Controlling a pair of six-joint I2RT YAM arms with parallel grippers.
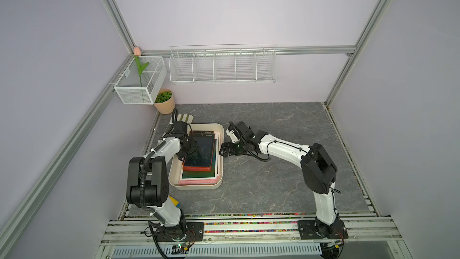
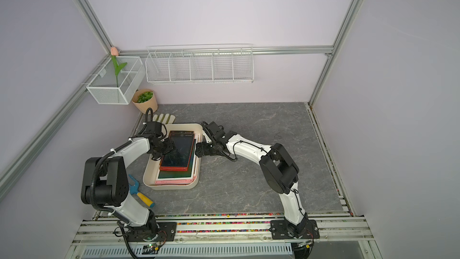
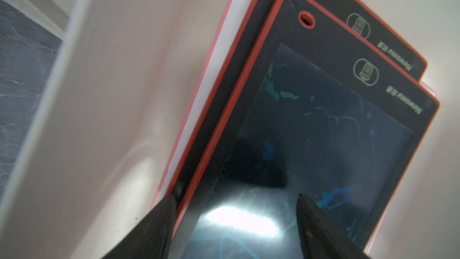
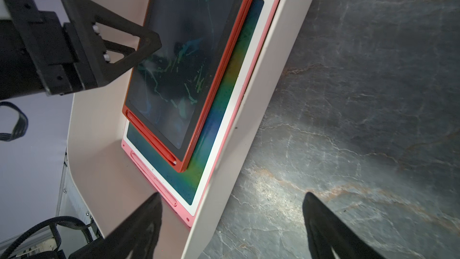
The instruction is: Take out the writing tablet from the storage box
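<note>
A cream storage box (image 1: 196, 186) holds stacked writing tablets; the top one (image 3: 306, 148) is dark with a red rim, over another red-rimmed one and pink-and-white ones. My left gripper is down over the top tablet's left side, one finger by its left edge, the other over the screen, fingers apart. Whether it touches cannot be told. My right gripper stands open at the box's right wall, one finger on either side of that wall as seen from its wrist view, nothing clearly held.
A potted plant (image 1: 163, 106) stands behind the box; a wire basket (image 1: 134, 93) with a tulip hangs above it. A blue-and-yellow tool (image 2: 143, 198) lies near the left arm. The counter (image 1: 282, 187) is largely clear at the right.
</note>
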